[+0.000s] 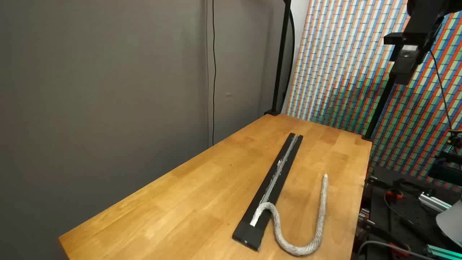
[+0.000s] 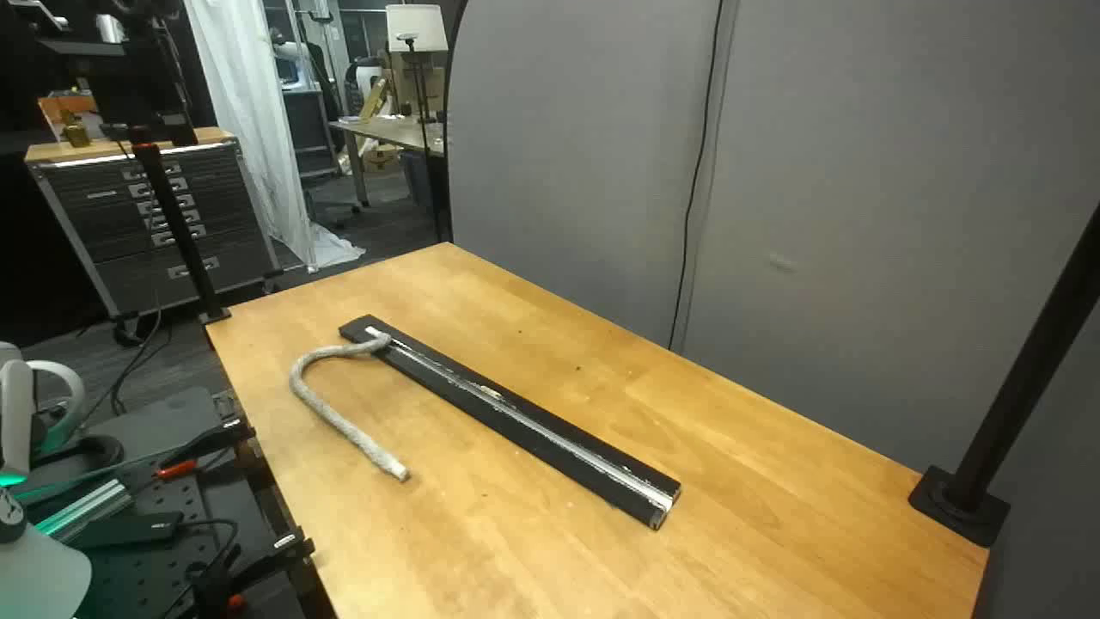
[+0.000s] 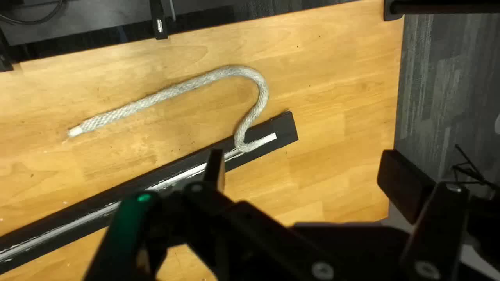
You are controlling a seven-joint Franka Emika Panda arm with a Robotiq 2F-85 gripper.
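Note:
A grey-white braided rope [image 1: 321, 212] lies on the wooden table, bent into a hook. One of its ends rests on the near part of a long black bar [image 1: 281, 173] with a pale groove down its length; the other end lies loose on the wood. In the wrist view the rope [image 3: 173, 91] curves round and its white tip sits on the bar [image 3: 262, 129] near that end. My gripper is open above the table, its two dark fingers wide apart and nothing between them. Exterior view 2 shows the rope [image 2: 340, 418] and bar [image 2: 557, 454], and the gripper at the upper left.
Bare wood surrounds the bar on the table [image 2: 784, 516]. Black posts [image 2: 974, 464] stand at table corners, and a grey wall panel [image 1: 130, 86] runs along one long side. Clamps and equipment [image 1: 402, 203] crowd beyond the opposite edge.

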